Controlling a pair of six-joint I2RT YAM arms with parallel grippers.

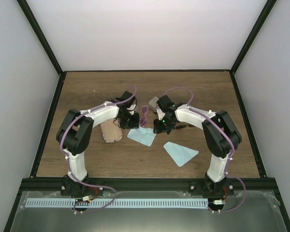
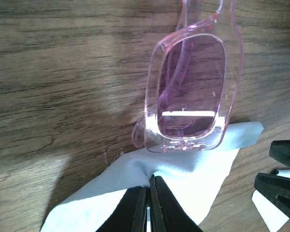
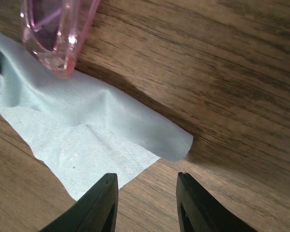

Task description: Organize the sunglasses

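Observation:
Pink transparent sunglasses (image 1: 144,115) lie at the table's middle, their lens (image 2: 188,84) and frame (image 3: 63,36) close up in both wrist views. Just below them is a light blue cloth (image 1: 141,137), its upper edge raised in a fold. My left gripper is shut on that fold of cloth (image 2: 106,183). My right gripper stands open over the wood beside the cloth's right end (image 3: 169,140), its fingers apart and empty.
A tan case (image 1: 111,130) lies left of centre, a grey item (image 1: 153,102) above centre. A second blue cloth (image 1: 180,153) lies at the lower right, dark items (image 1: 182,126) right of my right gripper. The table's back and outer areas are clear.

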